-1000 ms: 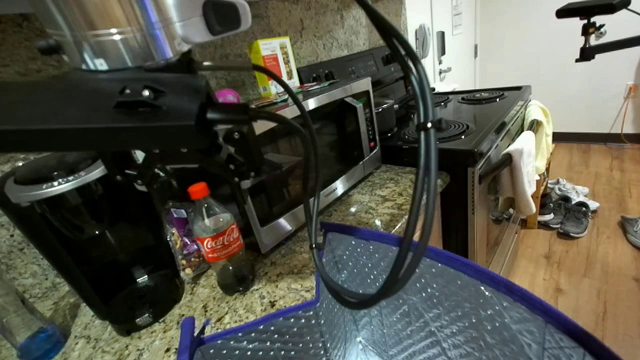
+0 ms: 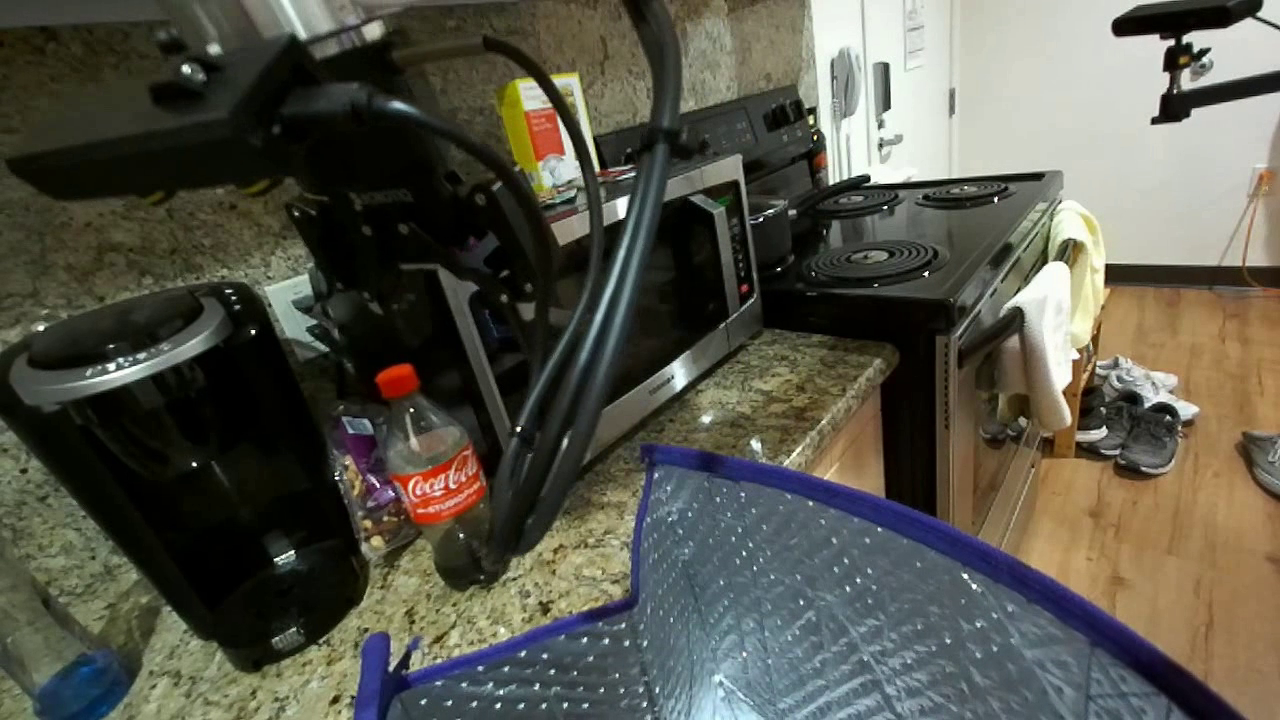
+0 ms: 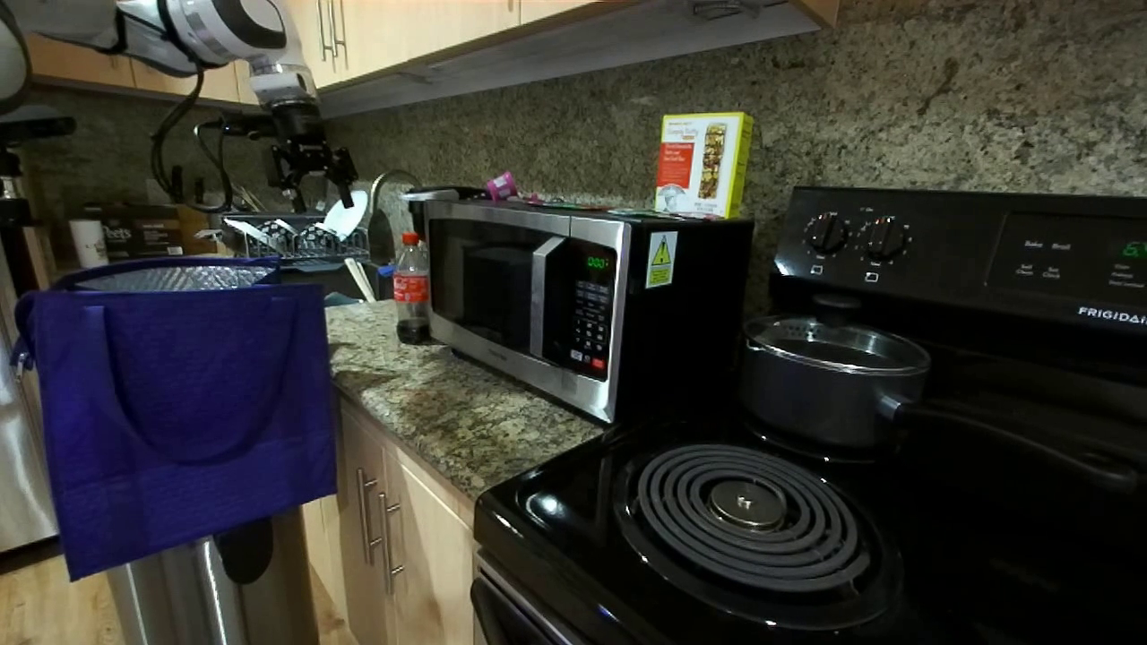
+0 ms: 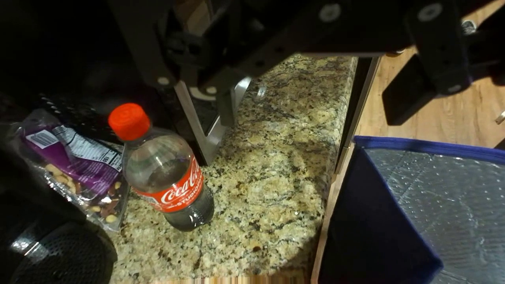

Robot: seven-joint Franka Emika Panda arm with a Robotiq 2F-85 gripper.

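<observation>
My gripper is open, its fingers wide apart with nothing between them. In exterior view 2 the gripper (image 3: pixel 322 200) hangs in the air near the microwave's left end, above the counter. A Coca-Cola bottle (image 4: pixel 177 194) with a red cap and dark liquid low inside stands upright on the granite counter, apart from the fingers. Beside it a purple clear-sided snack bag (image 4: pixel 78 165) of nuts leans against dark things. The blue insulated bag (image 3: pixel 183 398) stands with its top open; its silver lining (image 2: pixel 828 600) looks empty where visible. Cables partly cover the bottle (image 2: pixel 420 438) in exterior view 1.
A black coffee maker (image 2: pixel 192 480) stands left of the bottle, and the microwave (image 3: pixel 516 290) to its right. A yellow box (image 3: pixel 704 167) is on the microwave. A lidded pot (image 3: pixel 833 376) sits on the stove. Counter between bottle and edge is clear.
The hanging cables have swung left. Bottle, snack bag and blue bag look unmoved.
</observation>
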